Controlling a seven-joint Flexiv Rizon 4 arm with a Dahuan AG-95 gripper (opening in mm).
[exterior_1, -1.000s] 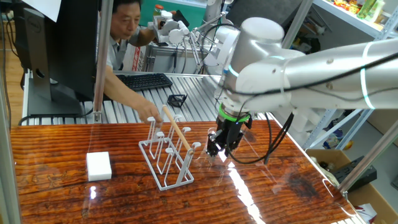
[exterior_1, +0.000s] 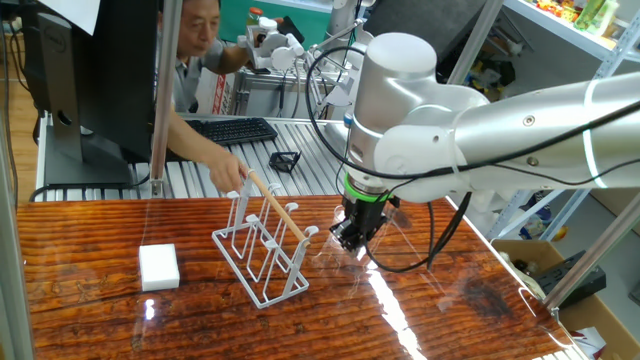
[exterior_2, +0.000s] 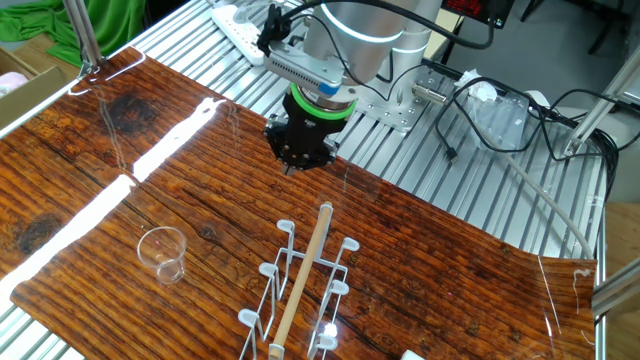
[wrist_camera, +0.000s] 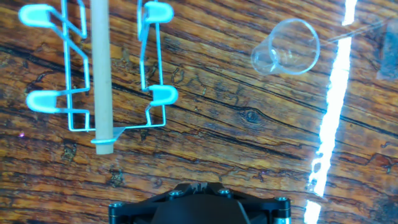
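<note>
A white wire cup rack (exterior_1: 262, 262) with a wooden top bar (exterior_2: 303, 275) stands on the wood-grain table. A person's hand (exterior_1: 228, 172) is at its far end. In exterior view 2 a clear plastic cup (exterior_2: 163, 250) stands upright, apart from the rack; the wrist view shows the same cup (wrist_camera: 287, 48) at upper right. My black gripper (exterior_2: 300, 160) hangs above the table beyond the rack's near-arm end, touching neither rack nor cup. Only its dark top edge shows low in the wrist view, so whether it is open or shut is unclear. Nothing held is visible.
A white block (exterior_1: 159, 267) sits left of the rack. A monitor (exterior_1: 85, 100) and keyboard (exterior_1: 232, 131) stand behind the table, where the person leans in. Bright glare crosses the tabletop (exterior_2: 100, 215). Much of the table around the cup is bare.
Over the last second the arm has shifted slightly left and its wrist has straightened. The rack has slid a little left with the hand at it. Compared with about a second ago, the arm differs slightly.
</note>
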